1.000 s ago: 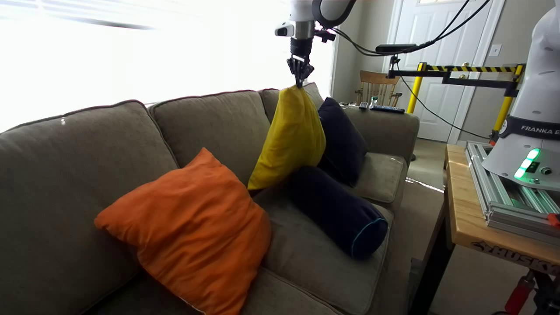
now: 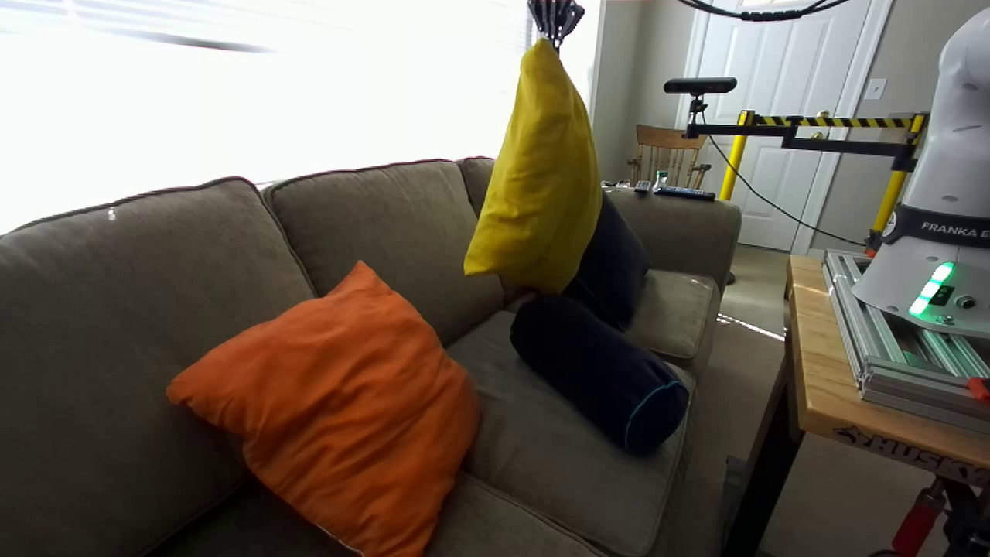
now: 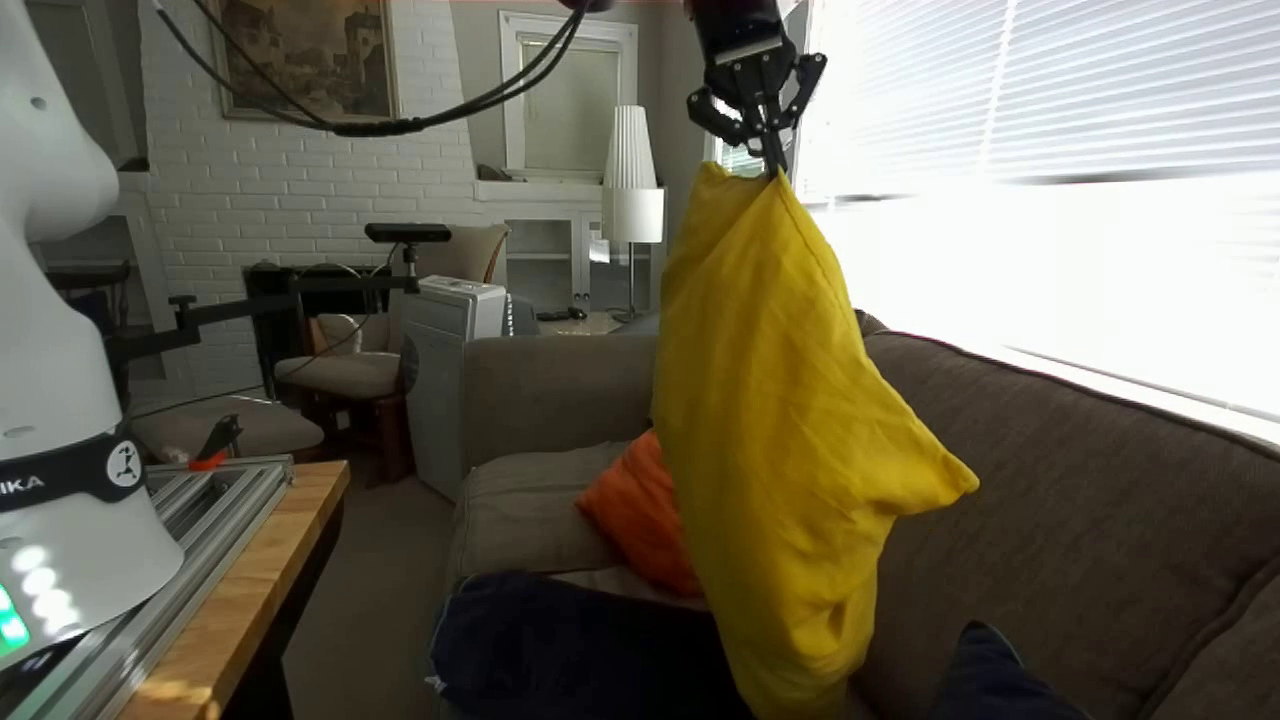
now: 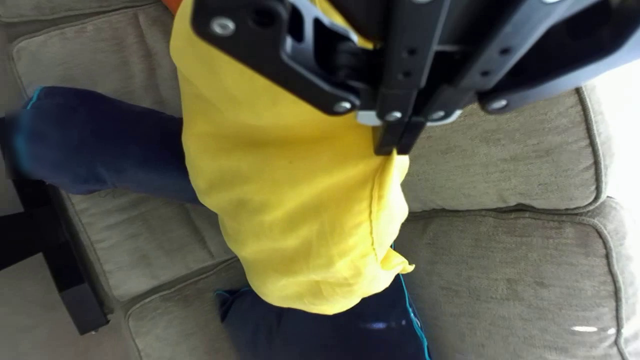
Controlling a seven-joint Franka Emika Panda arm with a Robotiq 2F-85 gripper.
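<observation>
My gripper is shut on a corner of the yellow pillow (image 4: 288, 198); a thin fold of its cloth runs up between the fingertips in the wrist view. In exterior view 1 the yellow pillow (image 2: 543, 176) hangs from the gripper (image 2: 556, 39) over the couch, its lower edge just above the dark bolster. Exterior view 2 has the gripper (image 3: 771, 168) at the top, with the pillow (image 3: 780, 420) drooping below it.
An orange pillow (image 2: 343, 408) lies on the couch's near part. The navy bolster (image 2: 599, 371) lies across the middle seat, and a navy pillow (image 2: 612, 264) leans behind the yellow one. A wooden table (image 2: 817, 362) carries the arm's base. Seat space shows between these pillows.
The gripper has risen, lifting the yellow pillow higher and slightly right in exterior view 1. The bolster has barely shifted; the orange pillow stays where it was.
</observation>
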